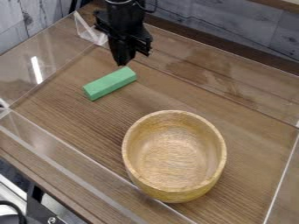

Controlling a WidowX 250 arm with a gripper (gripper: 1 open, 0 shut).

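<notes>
A green rectangular block [110,84] lies on the wooden table, left of centre. My gripper [124,56] hangs just above and beyond it, dark, its fingers close together and apparently shut, with nothing visible between them. A large round tan bowl [174,184] sits at the lower middle right.
The wooden table [233,70] is mostly clear to the right and at the lower left. A clear plastic object [103,24] is partly visible behind the arm at the top. Dark cables run along the left edge.
</notes>
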